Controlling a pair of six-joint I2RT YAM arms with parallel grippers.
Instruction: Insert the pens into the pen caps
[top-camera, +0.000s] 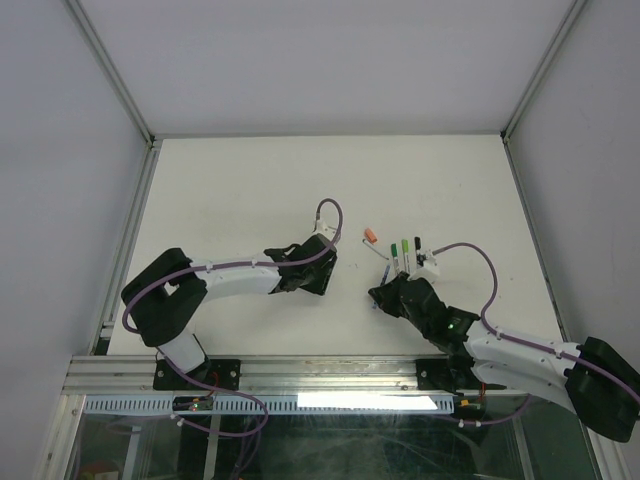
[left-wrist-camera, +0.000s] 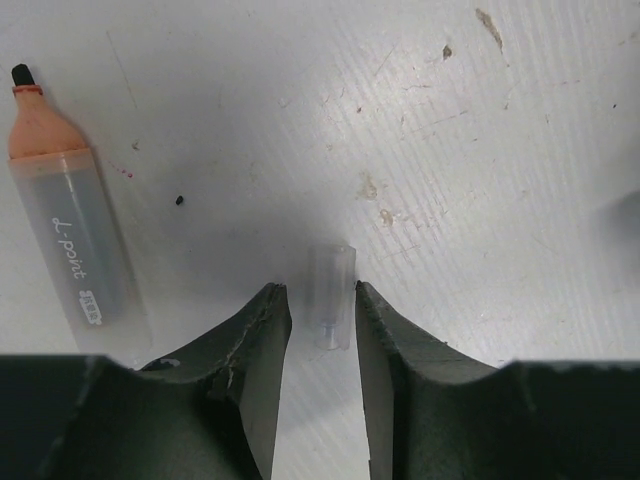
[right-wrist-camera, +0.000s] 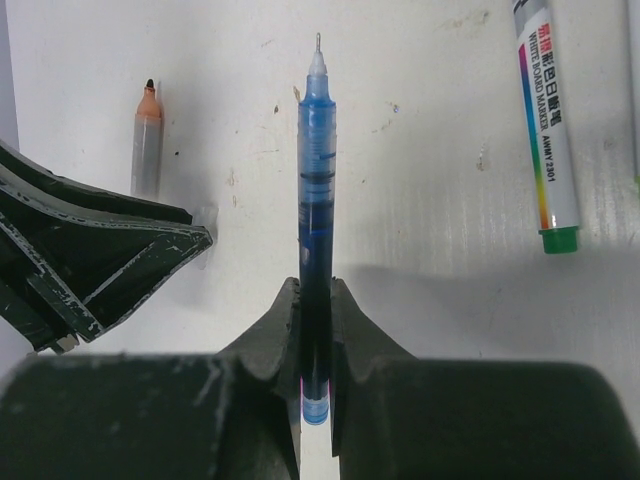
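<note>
A clear pen cap lies on the white table in the left wrist view, right at the fingertips of my left gripper, which is part open around its near end. In the right wrist view my right gripper is shut on a blue pen, held with its tip pointing away. An orange marker lies to the left of the cap; in the right wrist view the left gripper's dark body hides part of the cap.
Several markers, including a white board marker with a green end, lie at the right of the table. The back and left of the table are clear.
</note>
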